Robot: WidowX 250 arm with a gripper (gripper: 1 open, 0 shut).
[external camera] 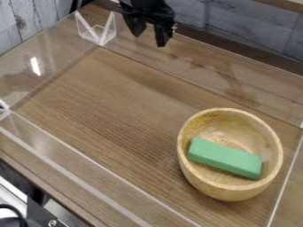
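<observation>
My gripper [151, 32] hangs at the top centre over the back of the wooden table, small and dark, its two fingers pointing down and apart, open, with nothing visible between them. In the lower right a round tan bowl [205, 121] holds a green rectangular block [225, 158] lying inside it.
A white, frame-like shape [97, 27] stands near the back left, left of my gripper. The wooden table [101, 115] is clear across the middle and left. A dark gap shows beyond its edges at the top left and lower left.
</observation>
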